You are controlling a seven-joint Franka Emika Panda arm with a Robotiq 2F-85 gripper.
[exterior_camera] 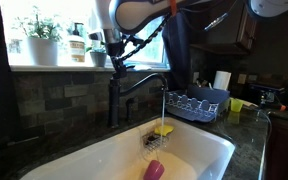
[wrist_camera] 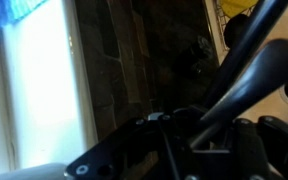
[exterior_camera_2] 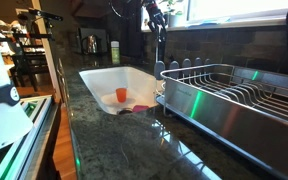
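Note:
The dark faucet (exterior_camera: 114, 100) stands behind the white sink (exterior_camera: 84, 160), and a thin water stream (exterior_camera: 164, 108) falls from its spout. Over the faucet's top, my gripper (exterior_camera: 115, 62) points downward. In the wrist view, a smooth dark lever (wrist_camera: 254, 80) runs diagonally into the space between the fingers of my gripper, which appears shut on it. The exact contact is lost in shadow. A darker bar, seemingly the spout (wrist_camera: 246, 45), lies alongside the lever.
A reddish cup (exterior_camera: 154, 170) is in the sink. Potted plants (exterior_camera: 41, 48) and a bottle (exterior_camera: 76, 48) line the windowsill close to the arm. A dish rack (exterior_camera: 194, 104) stands right of the faucet, with a yellow item (exterior_camera: 164, 129) near the sink's back edge.

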